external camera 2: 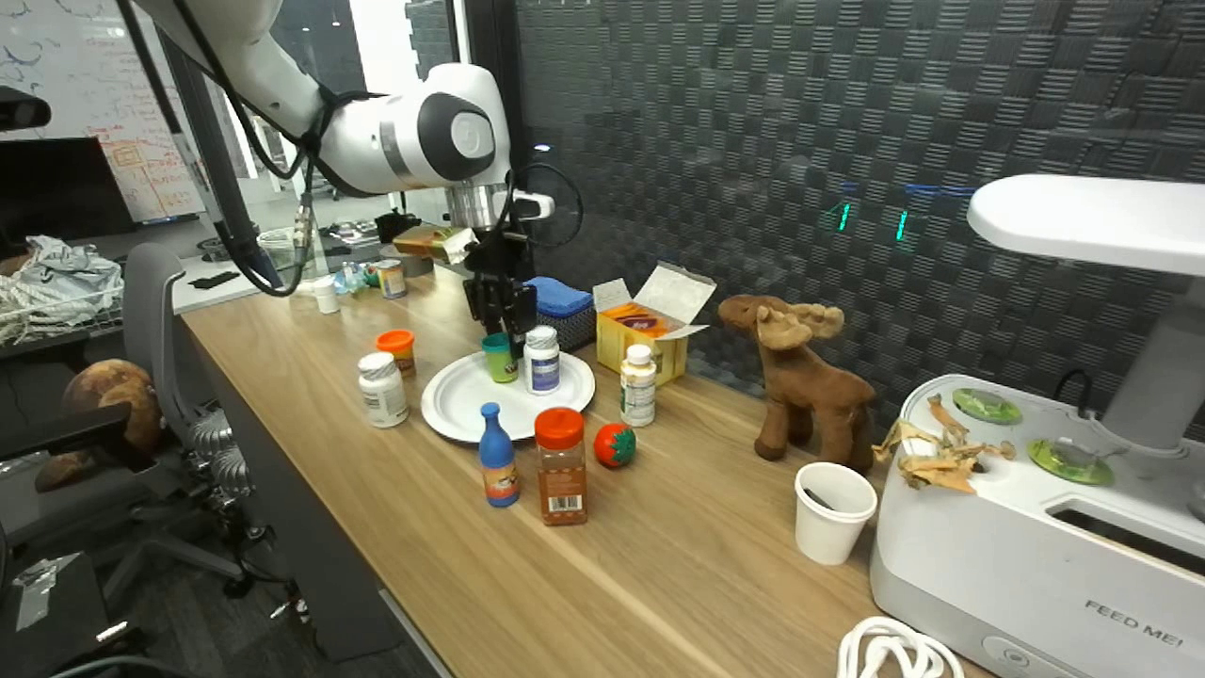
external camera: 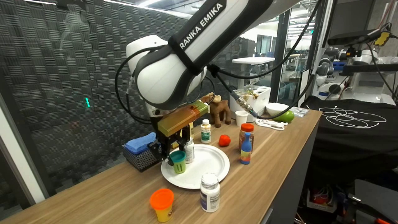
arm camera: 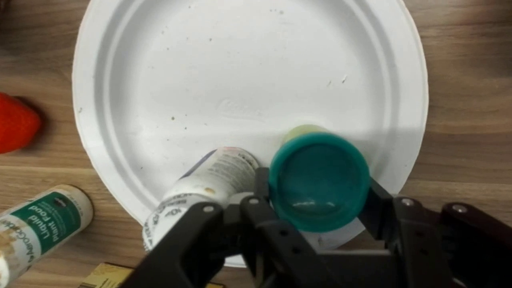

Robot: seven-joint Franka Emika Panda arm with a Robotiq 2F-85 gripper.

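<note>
My gripper is shut on a small green tub with a teal lid (arm camera: 320,180), one finger on either side of the lid. In exterior view 1 the green tub (external camera: 179,166) is upright over the near-left part of the white plate (external camera: 211,164); its base looks to be at or just above the plate. Right beside it on the plate stands a white pill bottle (external camera 2: 542,363), close against my finger in the wrist view. Another white bottle (external camera: 210,194) and a yellow tub with an orange lid (external camera: 162,203) stand on the table off the plate.
A liquid plant food bottle (external camera 2: 638,390), a red strawberry (external camera 2: 615,445), a spice jar (external camera 2: 561,475) and a blue bottle (external camera 2: 498,458) stand around the plate. Behind are a yellow box (external camera 2: 644,345) and a basket with blue cloth (external camera: 141,149). The plate's middle is bare.
</note>
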